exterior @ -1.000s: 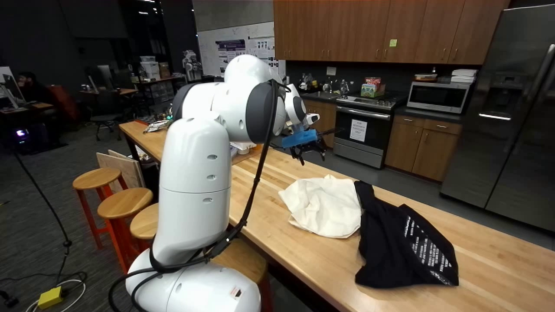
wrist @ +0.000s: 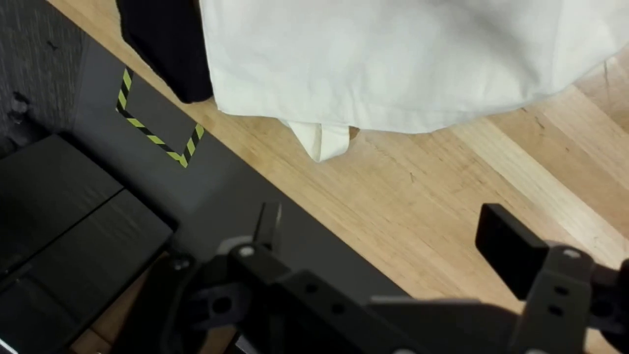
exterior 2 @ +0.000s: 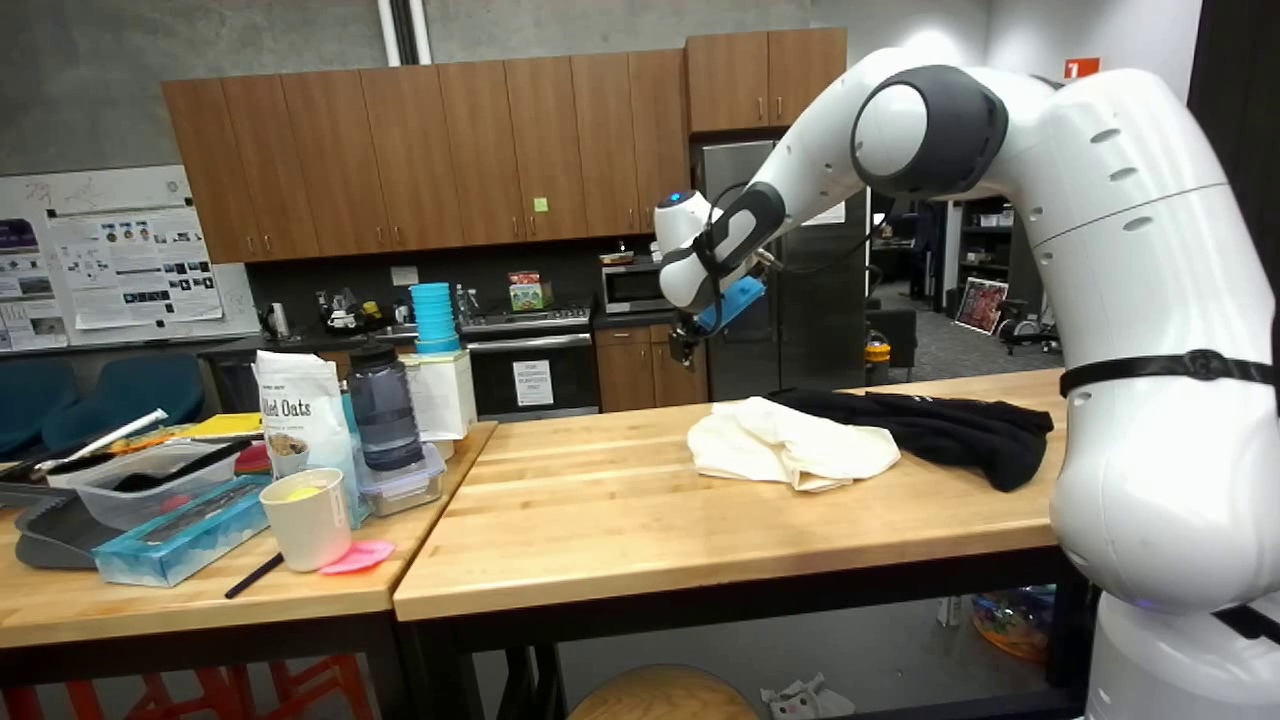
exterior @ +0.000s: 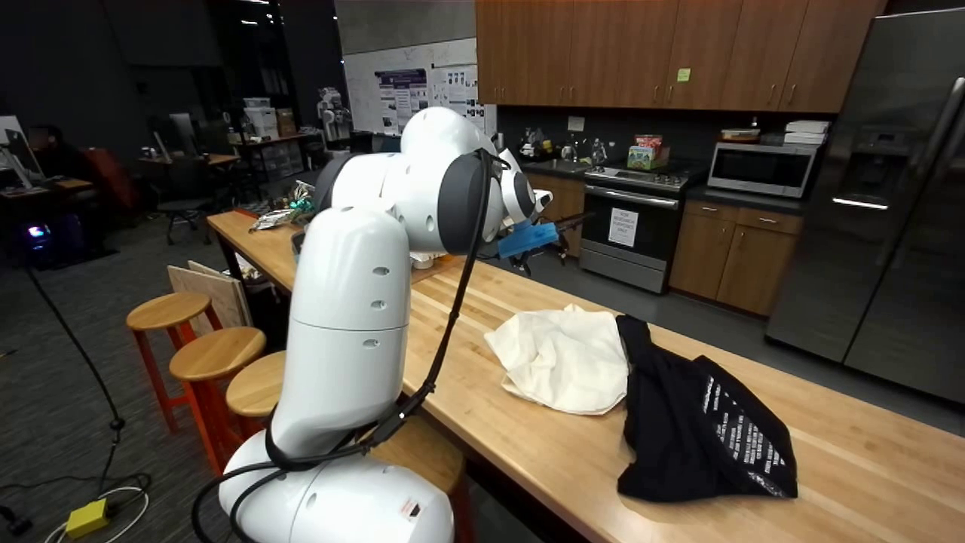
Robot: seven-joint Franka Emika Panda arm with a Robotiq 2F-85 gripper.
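A cream cloth lies rumpled on the wooden table, its near edge and a small loop showing in the wrist view. Against it rests a black cloth with white print; the two touch. My gripper hangs in the air above the table's far side, clear of both cloths. In the wrist view its two fingers stand wide apart, with only tabletop and floor visible between them.
The wooden table is bare to the left of the cream cloth. A second table holds a white mug, an oats bag and a dark bottle. Stools stand along the near side.
My arm has shifted slightly to the right in the exterior view, and the gripper has risen and turned a little. Both cloths lie as before.
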